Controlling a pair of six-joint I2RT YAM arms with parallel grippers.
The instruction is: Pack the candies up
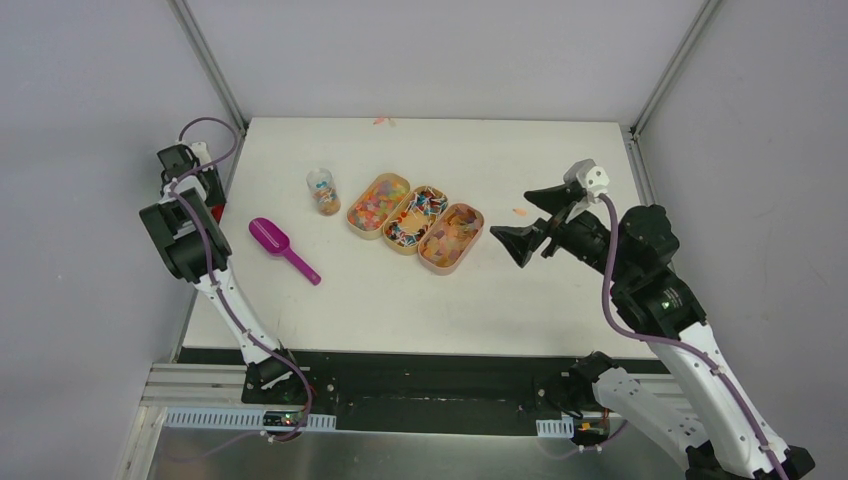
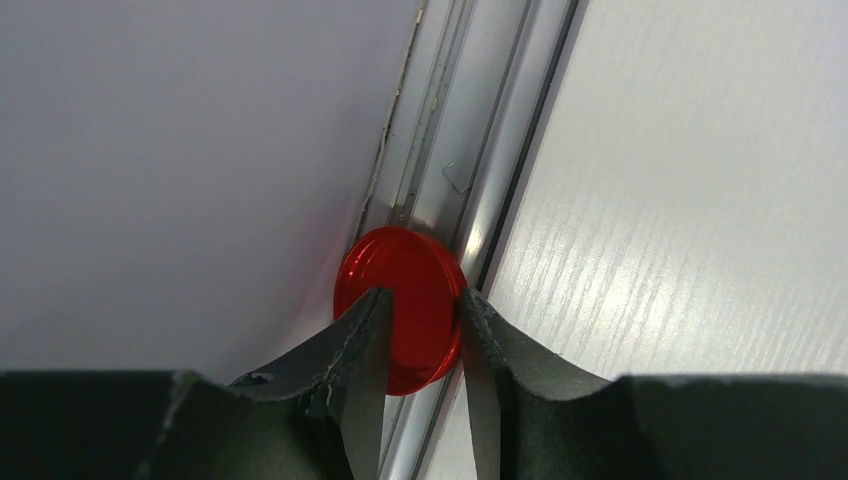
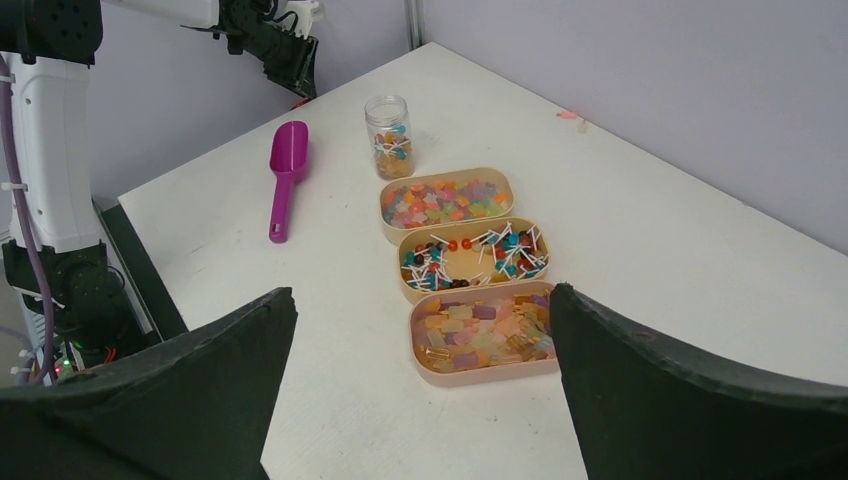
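In the left wrist view, a round red lid leans on its edge along the metal rail beside the table's left side. The fingers of my left gripper are apart around the lid. One fingertip overlaps its face and the other is at its right rim; firm contact cannot be told. My right gripper hangs wide open over the right of the table, empty. The clear jar stands uncapped, with mixed candies inside. Three trays sit side by side: gummy candies, lollipops and larger jelly pieces.
A purple scoop lies on the table left of the jar. The wall and metal rail hem in the left gripper closely. The table's front and right areas are bare.
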